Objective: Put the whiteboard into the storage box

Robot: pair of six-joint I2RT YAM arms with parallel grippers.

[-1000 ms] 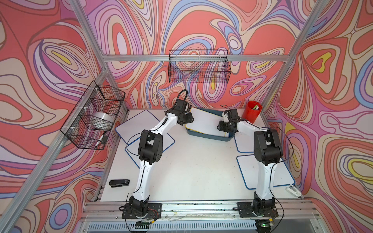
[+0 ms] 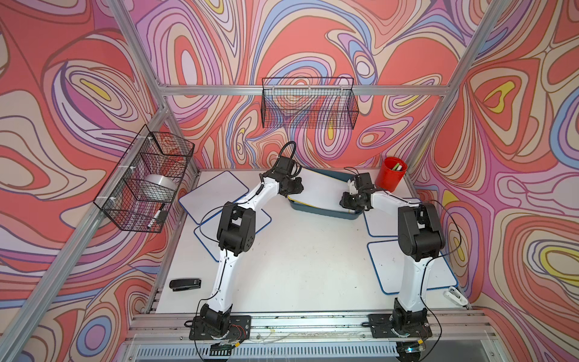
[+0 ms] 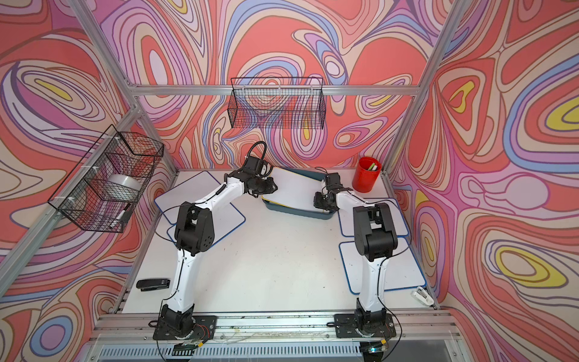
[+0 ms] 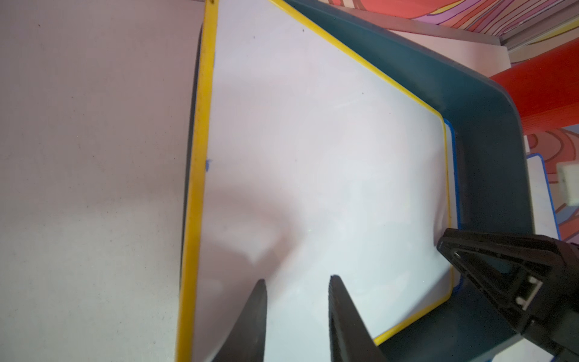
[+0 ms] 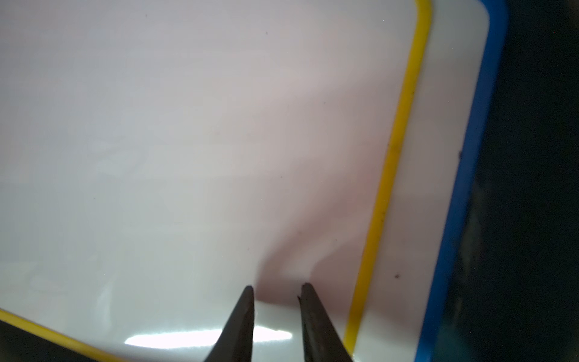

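Note:
A yellow-edged whiteboard (image 4: 319, 169) lies tilted in the blue-grey storage box (image 4: 488, 144) at the back centre, over a blue-edged board (image 5: 434, 181). My left gripper (image 2: 292, 188) is over the box's left end, at the yellow-edged board; in its wrist view the board fills the space beyond the fingers, and what they grip is unclear. My right gripper is low over the board's right end, beside the yellow edge, its fingers a little apart with nothing visible between them.
Loose whiteboards (image 2: 211, 193) lie at left, more (image 2: 410, 265) at right. A red bucket (image 2: 390, 178) stands behind the right arm. Wire baskets (image 2: 308, 108) hang at back and left. The front middle of the table is clear.
My right gripper has moved slightly down and to the right. My left gripper has shifted slightly toward the right.

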